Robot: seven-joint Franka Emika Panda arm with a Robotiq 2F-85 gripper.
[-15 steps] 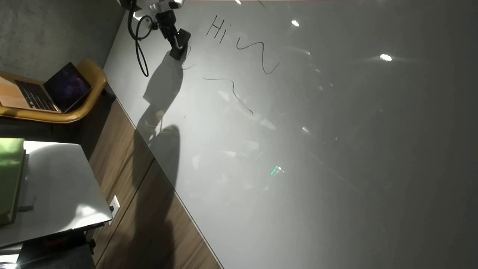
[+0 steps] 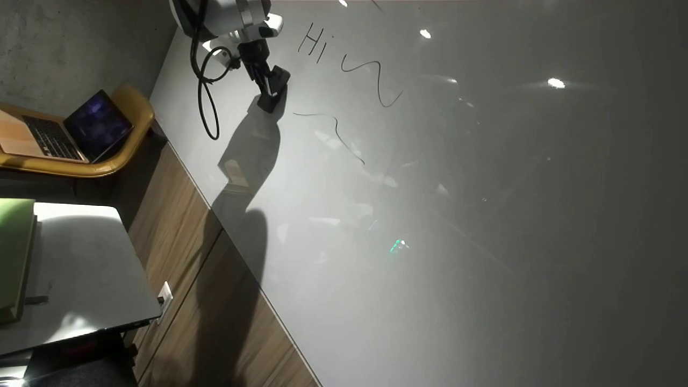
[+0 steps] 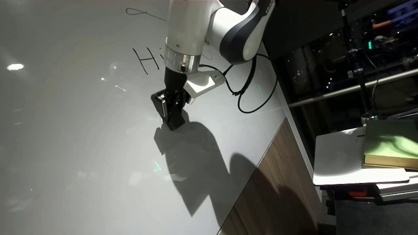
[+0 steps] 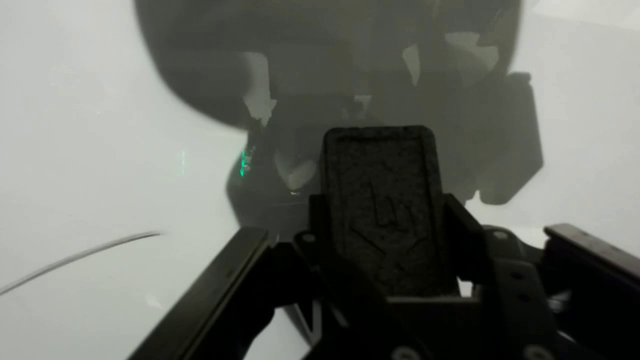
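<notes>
A dark rectangular block, which looks like a whiteboard eraser point(image 4: 384, 174), is gripped between the fingers of my gripper. It lies at or very close to the whiteboard point(image 2: 490, 290); the wrist view cannot settle contact. In exterior view 1 my gripper point(image 2: 265, 76) is at the board's upper left, left of the handwritten "Hi" point(image 2: 314, 44) and two wavy black lines, one upper point(image 2: 378, 77) and one lower point(image 2: 336, 132). Exterior view 2 has the gripper point(image 3: 172, 100) below the "Hi" point(image 3: 147, 59). A curved stroke point(image 4: 78, 257) shows at left in the wrist view.
A looped mark point(image 3: 137, 11) sits higher on the board. Wood panels point(image 2: 187, 258) border its lower left edge. A yellow chair point(image 2: 132, 109) bears a laptop point(image 2: 97, 126); a grey table point(image 2: 84, 258) holds a green book point(image 2: 14, 258). Black cable point(image 3: 250, 109) hangs from the arm. Much of the board is bare.
The gripper and block have moved down and slightly right along the board in exterior view 1. A thin wavy mark that showed beside the block no longer shows; the arm covers part of that spot.
</notes>
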